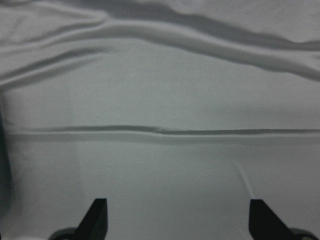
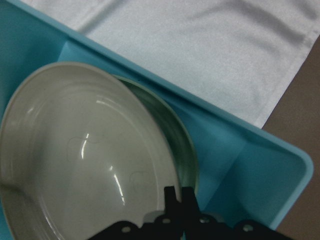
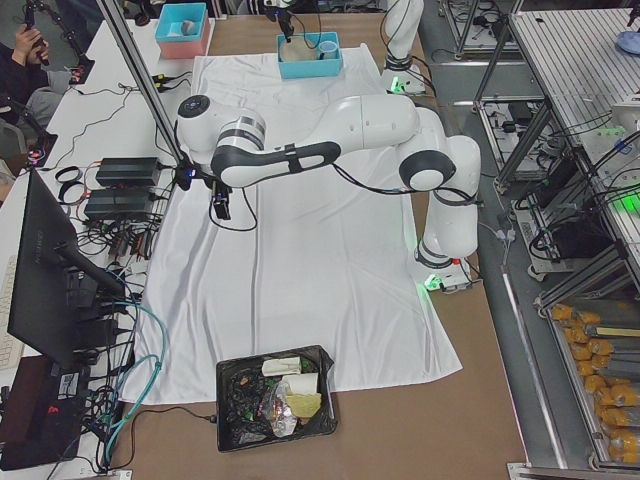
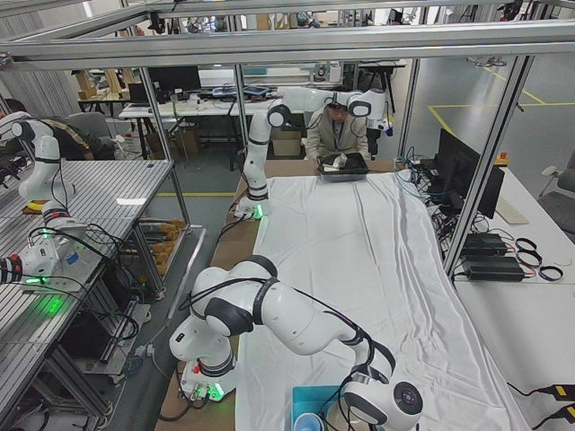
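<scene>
A large off-white plate (image 2: 85, 155) lies tilted in a light blue bin (image 2: 240, 170), partly over a green plate (image 2: 177, 140). My right gripper is at the off-white plate's rim, fingers close together, seemingly shut on that rim. In the camera left view the same bin (image 3: 308, 69) stands at the far end of the white cloth, with a blue cup (image 3: 328, 48) inside. My left gripper is open above bare cloth, nothing between its fingers.
A black bin (image 3: 230, 400) with wrappers and a yellow item stands at the near end of the cloth. A monitor (image 3: 40, 270), cables and a metal post line the left side. Mid-cloth is free of objects.
</scene>
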